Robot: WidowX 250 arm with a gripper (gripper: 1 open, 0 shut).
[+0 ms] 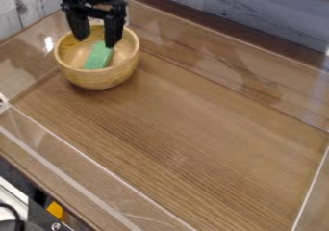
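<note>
A round wooden bowl (95,75) sits at the upper left of the wooden surface, with a green block (99,56) lying inside it. My black gripper (95,31) reaches down from the top edge over the back of the bowl, open, its two fingers spread on either side above the block. Nothing shows between the fingers.
The wooden surface (206,129) is clear to the right of and in front of the bowl. Pale walls or edges bound it at the left and the back. Cables and a small yellow item lie off the surface at the bottom left.
</note>
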